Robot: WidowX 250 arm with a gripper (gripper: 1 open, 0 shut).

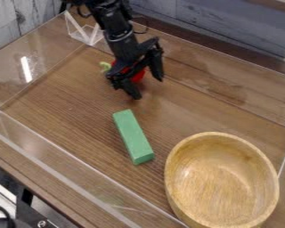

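The black arm comes down from the top to my gripper [138, 75], which stands open over a red object [139, 73] near the upper middle of the wooden table. The red object is mostly hidden behind the fingers; whether they touch it cannot be told. A small yellow-green bit shows just left of it. A green bar [132, 136] lies lower, in the middle of the table.
A large tan bowl [223, 185] fills the lower right. Clear plastic items stand at the upper left and left edge of the wooden table [61, 116]. The right and left middle areas are clear.
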